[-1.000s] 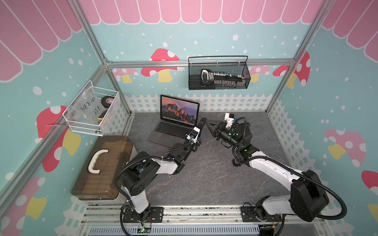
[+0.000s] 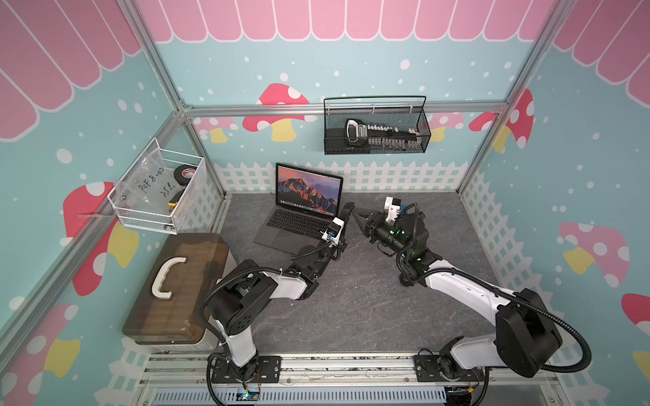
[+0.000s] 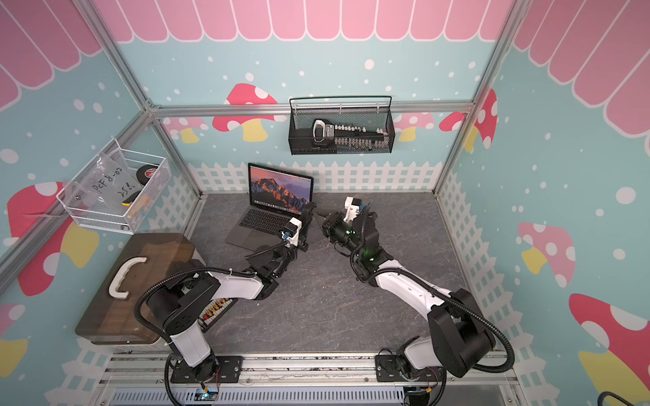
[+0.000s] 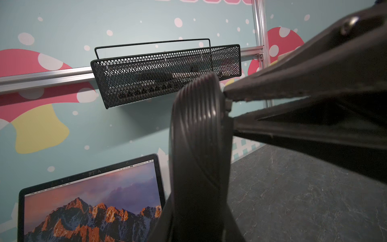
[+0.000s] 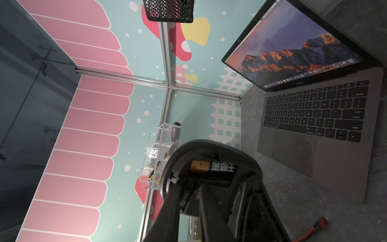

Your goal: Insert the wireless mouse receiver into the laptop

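Note:
My left gripper is shut on the black mouse [image 4: 197, 149], holding it upright in the air right of the laptop. In the right wrist view the underside of the mouse [image 5: 217, 155] shows an open compartment with a battery [image 5: 200, 165]. My right gripper reaches in from the right, its tips at that underside. Between them sits a small dark piece that looks like the receiver [image 4: 228, 105], close against the mouse; whether it is clear of the mouse I cannot tell. The laptop [image 5: 346, 155] stands open on the table, screen lit.
A black mesh basket [image 2: 376, 138] hangs on the back wall, a white wire basket [image 2: 145, 220] on the left. The brown case [image 2: 177, 297] fills the left side. A red-tipped cable [image 5: 321, 222] lies near the laptop. Clear table [image 2: 365, 311] spreads between the arms.
The right arm has shifted very slightly to the left, its gripper staying at the mouse. My left arm and the laptop look unmoved.

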